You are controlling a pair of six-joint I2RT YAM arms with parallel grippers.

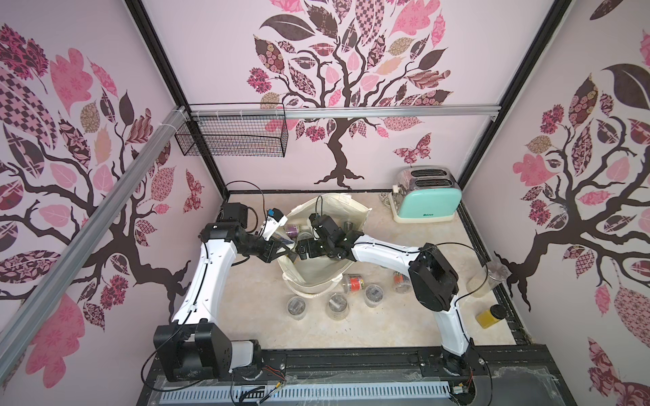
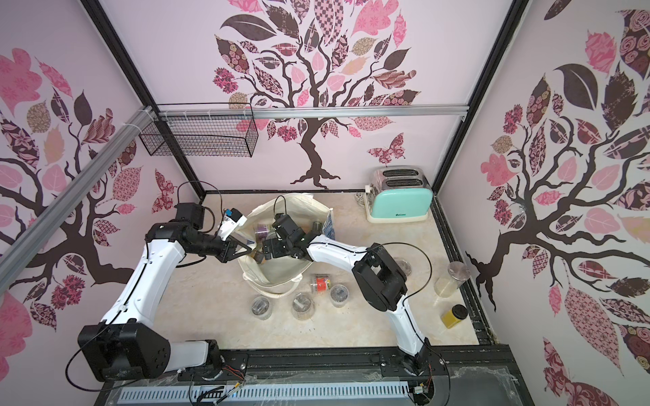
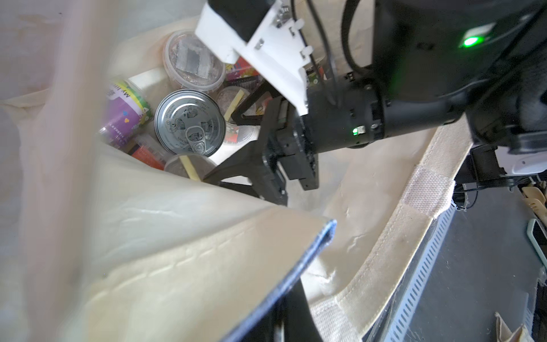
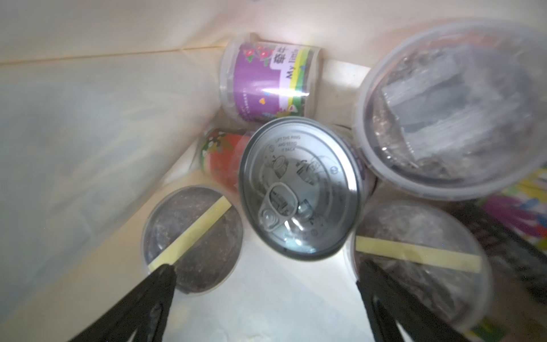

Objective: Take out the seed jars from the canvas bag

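Note:
The cream canvas bag (image 1: 318, 274) stands open, holding several seed jars: a silver-lidded jar (image 4: 299, 188), a purple-labelled jar (image 4: 267, 79), a red-labelled one (image 4: 219, 159) and clear-lidded jars (image 4: 450, 114). My right gripper is inside the bag, open over these jars with nothing between its fingers. My left gripper (image 1: 269, 250) is at the bag's left rim, shut; in the left wrist view the bag's fabric hides most of it. Outside, several jars (image 1: 337, 306) stand along the bag's front and right, and a red-labelled jar (image 2: 320, 283) lies on its side.
A mint toaster (image 1: 426, 203) stands at the back right. A tall clear container (image 2: 447, 284) and a yellow-bodied jar (image 2: 452, 316) are at the front right. A wire basket (image 1: 230, 135) hangs on the back rail. The front left of the table is clear.

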